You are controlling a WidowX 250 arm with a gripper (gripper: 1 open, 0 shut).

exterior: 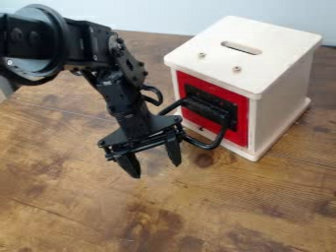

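My black gripper (152,160) hangs over the wooden table in front of and left of a box, its two fingers pointing down and apart with nothing visible between them. The box (284,93) is pale wood with a slot in its top. On its front is a red panel (191,81) with a black fitting (210,110), partly behind a black cable or bar that runs near the gripper.
The brown table (79,212) is clear in the foreground and at the left. A white wall (157,15) stands behind the table.
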